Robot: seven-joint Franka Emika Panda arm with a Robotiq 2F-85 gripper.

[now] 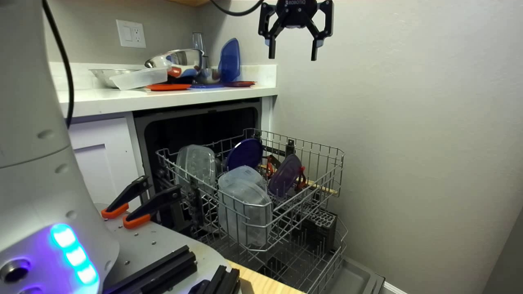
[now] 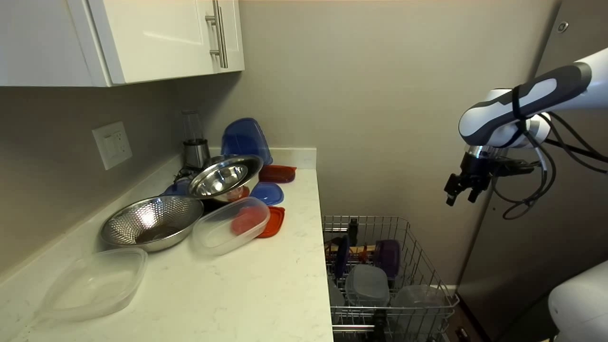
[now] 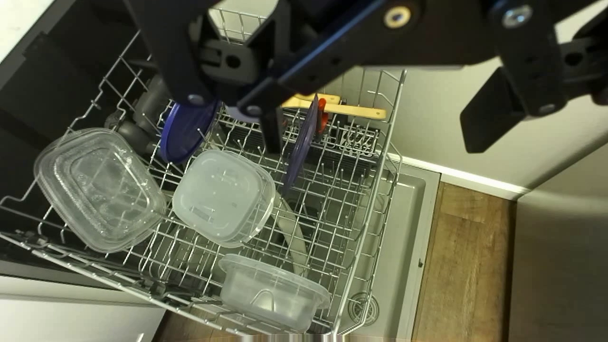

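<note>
High above the pulled-out dishwasher rack (image 1: 339, 164), my gripper (image 1: 292, 54) hangs open, its fingers pointing down with nothing between them. The second exterior view has the gripper (image 2: 461, 199) to the right of the counter, well clear of the rack. Inside the rack, the wrist view shows a clear container (image 3: 105, 191) at left, a frosted container (image 3: 222, 196) in the middle and another clear container (image 3: 268, 293) at the near side. A blue lid (image 3: 183, 134) and a purple lid (image 3: 300, 145) stand on edge; my fingers partly cover that area of the view.
On the counter (image 2: 273, 285) lie a colander (image 2: 154, 222), a steel bowl (image 2: 225, 179), clear containers (image 2: 94, 285), and red and blue lids (image 2: 266, 194). Wooden-handled utensils (image 3: 353, 111) lie at the rack's far side. A wall stands close beyond the rack.
</note>
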